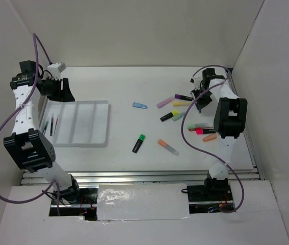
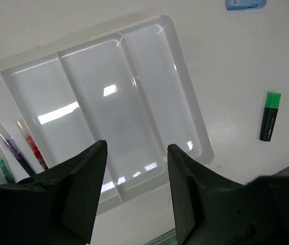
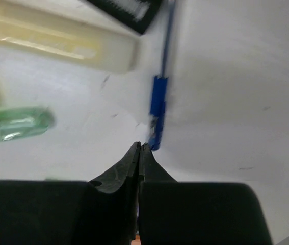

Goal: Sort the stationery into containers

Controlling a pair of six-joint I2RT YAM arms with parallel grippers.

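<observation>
A compartmented tray (image 1: 105, 122) holds pens (image 2: 12, 148) in its left section. My left gripper hangs open over it, empty. My right gripper is shut, nothing visible between its fingers, just short of a blue pen (image 3: 158, 97) among scattered markers at the right: yellow (image 3: 57, 41), translucent green (image 3: 11, 124), purple (image 1: 182, 97), pink (image 1: 164, 102) and several others. A black green-capped marker (image 1: 138, 144), an orange-capped marker (image 1: 168, 148) and a light blue item (image 1: 139, 105) lie mid-table.
The back middle of the white table (image 1: 119, 81) is clear. Metal rails (image 1: 139, 175) run along the front edge, and walls stand at the back and sides.
</observation>
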